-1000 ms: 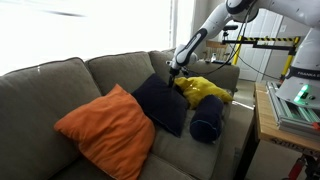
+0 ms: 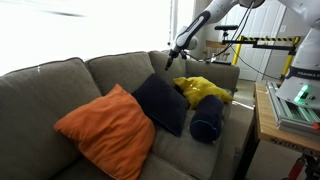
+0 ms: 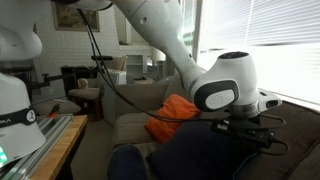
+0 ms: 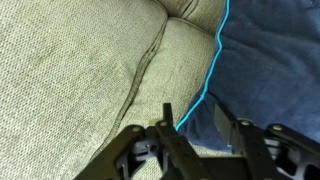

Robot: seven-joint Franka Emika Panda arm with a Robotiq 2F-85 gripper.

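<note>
A navy pillow (image 2: 160, 103) leans against the grey-beige couch back, beside an orange pillow (image 2: 108, 131). My gripper (image 2: 169, 62) hangs above the far end of the couch, higher than the navy pillow and apart from it. Exterior view 2 has the gripper (image 3: 262, 140) in front of the couch back, its dark fingers spread. From the wrist, the corner of a navy pillow (image 4: 270, 70) with a bright blue line along its edge lies beyond the parted fingers. Nothing shows held between them.
A yellow cloth (image 2: 204, 90) and a dark blue rolled bolster (image 2: 207, 119) lie farther along the couch, toward its far end. A wooden table (image 2: 278, 125) stands at the right, beside the couch. The left part of the couch (image 2: 35, 110) is bare.
The gripper has risen from close to the navy pillow's top and drawn slightly left, toward the couch back. Pillows, cloth and bolster look unmoved.
</note>
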